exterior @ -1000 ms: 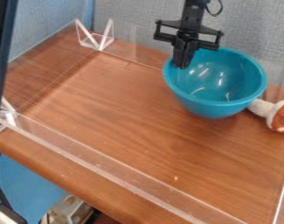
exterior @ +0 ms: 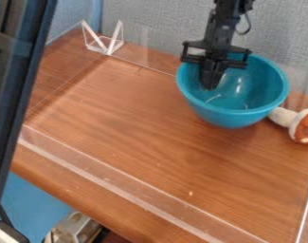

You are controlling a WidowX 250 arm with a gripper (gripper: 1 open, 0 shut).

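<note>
A teal bowl (exterior: 244, 106) sits on the wooden counter at the back right. My black gripper (exterior: 209, 76) is down inside the bowl's left back part, its fingers lowered near the inner wall. Whether it holds anything, and how far its fingers stand apart, is hard to make out.
A white and orange toy mushroom-like object (exterior: 301, 127) lies right of the bowl. A clear plastic triangular piece (exterior: 103, 40) stands at the back left. The wooden counter (exterior: 131, 152) is clear at the middle and front; a dark frame runs along the left edge.
My gripper has descended from above the bowl's back left rim to lower inside the bowl. The bowl looks to be in the same place.
</note>
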